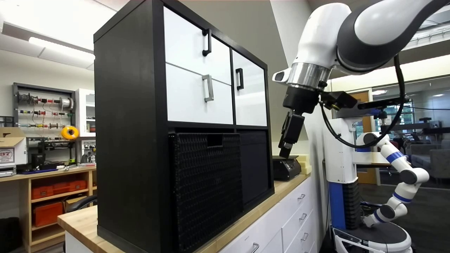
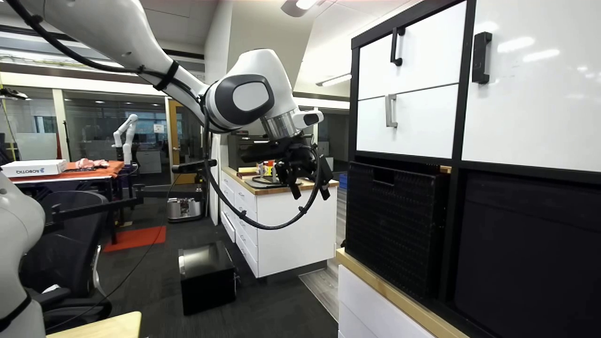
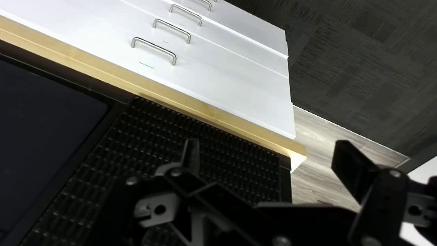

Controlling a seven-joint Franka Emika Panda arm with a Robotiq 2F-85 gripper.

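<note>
My gripper [image 2: 311,195] is open, its two fingers spread with nothing between them. It hangs in the air in front of the black shelf cabinet [image 1: 126,126], tilted toward it. In the wrist view, one fingertip [image 3: 191,153] appears against the black woven basket [image 3: 229,151], and the other finger [image 3: 352,168] over the pale floor beyond. The cabinet's upper left has two white drawers, the top one with a black handle [image 1: 206,42], the lower with a grey handle [image 1: 208,88]. To their right is a white door with a black handle [image 1: 239,78]. All three are closed.
The cabinet stands on a wooden counter [image 1: 291,183] above white drawers with metal handles. A black device [image 1: 287,168] sits at the counter's far end. Free air lies between gripper and cabinet; my arm's cable [image 2: 253,224] hangs in a loop.
</note>
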